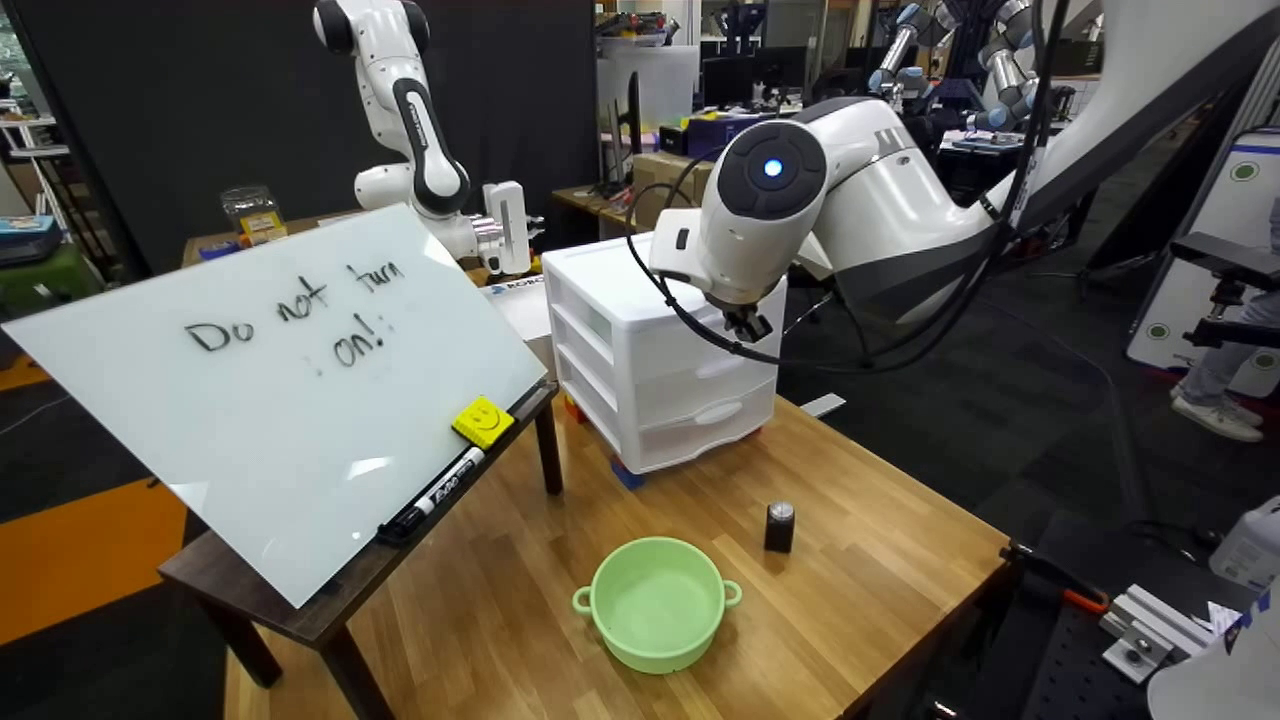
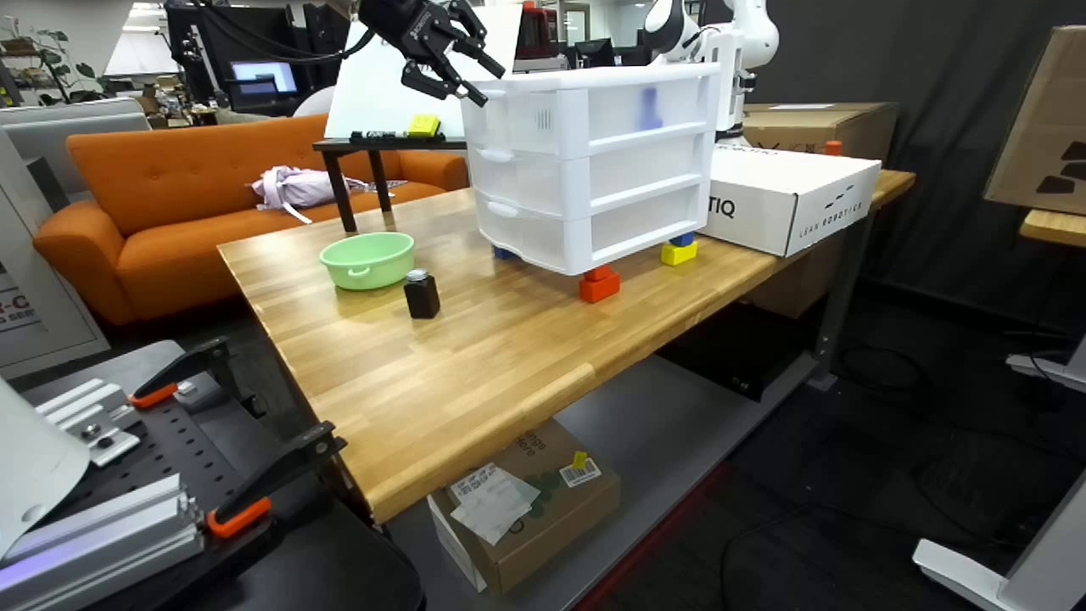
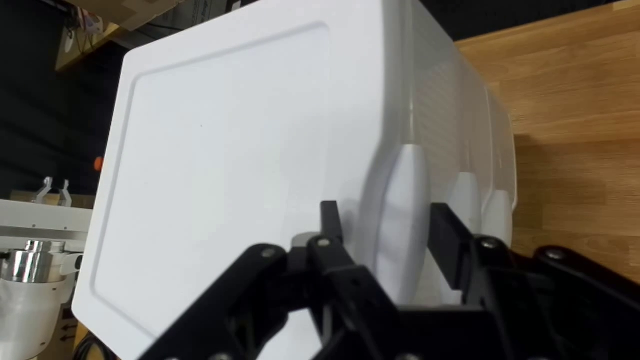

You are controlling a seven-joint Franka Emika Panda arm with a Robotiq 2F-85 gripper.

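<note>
A white drawer cabinet (image 1: 594, 288) with clear drawers stands on the wooden table. In the wrist view, the top drawer's white handle (image 3: 406, 204) lies between the black fingers of my gripper. One finger (image 3: 331, 222) reaches over the cabinet's top front edge, and the other (image 3: 447, 237) is on the front side of the handle. The fingers are shut on the handle, though the fingers stand well apart and contact on the top side is hard to make out. The top drawer looks closed.
A green two-handled bowl (image 1: 657, 606) and a small black shaker (image 1: 780, 528) stand on the table before the cabinet. A whiteboard (image 1: 276, 360) leans on a dark stand at the left. Colored blocks (image 2: 598, 285) support the cabinet; a white box (image 2: 789, 193) sits behind it.
</note>
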